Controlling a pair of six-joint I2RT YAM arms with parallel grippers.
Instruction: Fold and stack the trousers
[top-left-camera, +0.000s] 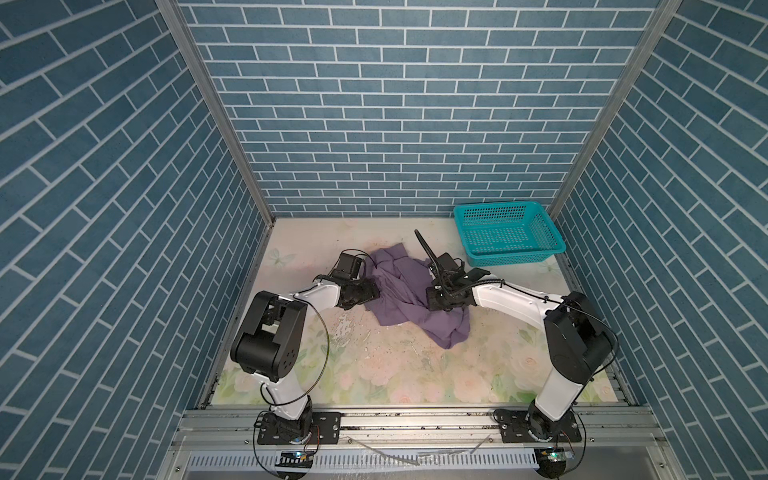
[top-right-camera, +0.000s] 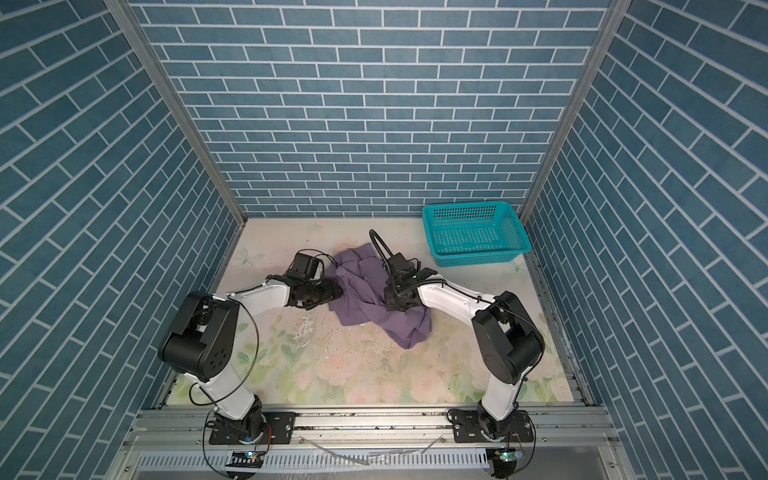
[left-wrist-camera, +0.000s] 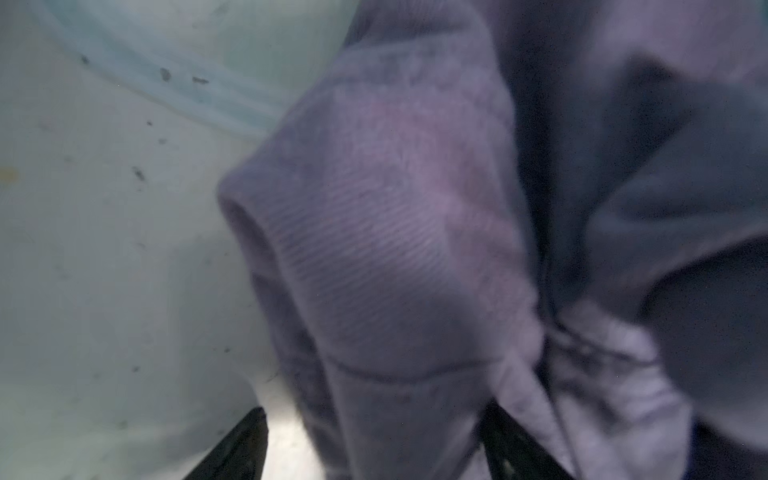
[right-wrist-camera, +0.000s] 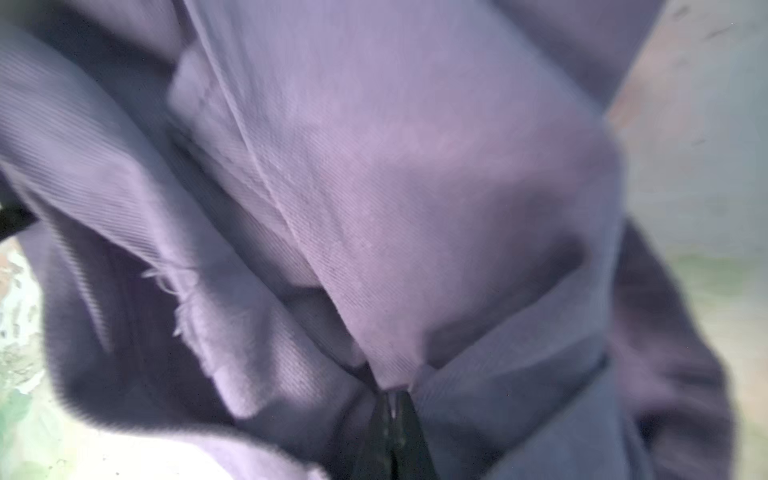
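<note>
Purple trousers (top-left-camera: 392, 280) lie crumpled on the table, spread slantwise between my two grippers. At their left edge is my left gripper (top-left-camera: 371, 293); in the left wrist view its fingers (left-wrist-camera: 244, 448) stand apart, with a fold of the trousers (left-wrist-camera: 400, 264) between them and not clamped. My right gripper is shut low over the middle of the cloth. Folds of the trousers (right-wrist-camera: 400, 200) run together at its tips, where a thin pinch of fabric shows. The right forearm covers part of the cloth in both top views.
An empty teal basket (top-left-camera: 512, 257) stands at the back right, close behind the right arm. Bare flowered table (top-left-camera: 384, 376) is free in front of the trousers and behind them on the left. Brick-patterned walls close in the back and sides.
</note>
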